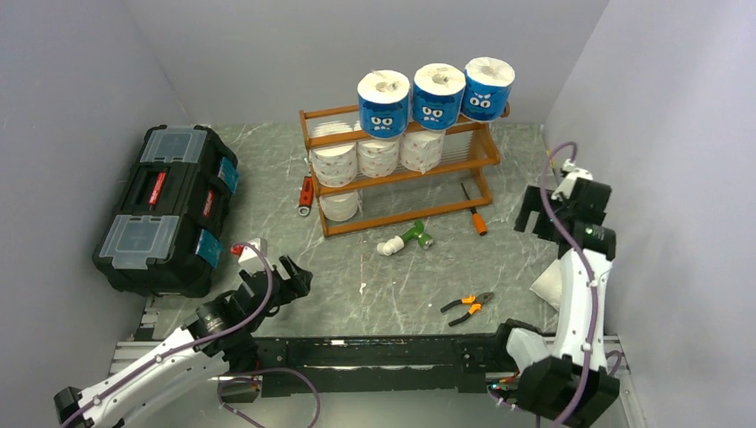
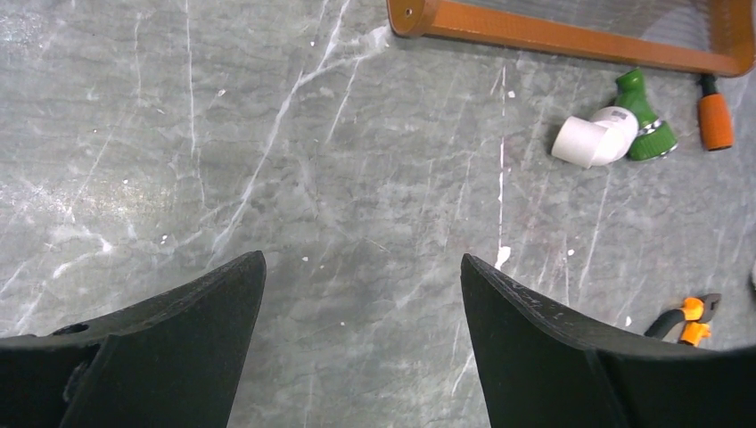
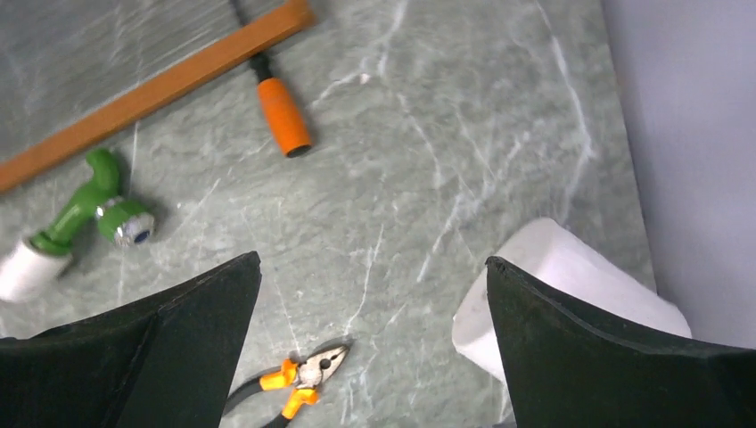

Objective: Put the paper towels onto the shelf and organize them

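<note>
The wooden shelf (image 1: pixel 406 216) stands at the back of the table. Three blue-wrapped rolls (image 1: pixel 383 118) sit on its top tier, three white rolls (image 1: pixel 378 159) on the middle one, and one white roll (image 1: pixel 339 207) at the left of the bottom tier. A loose white roll (image 3: pixel 571 276) lies on its side by the right wall, mostly covered by the right arm in the top view. My right gripper is open above the table, its right finger overlapping that roll in the wrist view. Open and empty, my left gripper hovers over bare table at front left.
A black toolbox (image 1: pixel 169 209) fills the left side. Pliers (image 1: pixel 467 308), a green-and-white pipe fitting (image 1: pixel 406 239) and an orange-handled screwdriver (image 1: pixel 479 221) lie before the shelf. A red tool (image 1: pixel 306 196) rests at its left.
</note>
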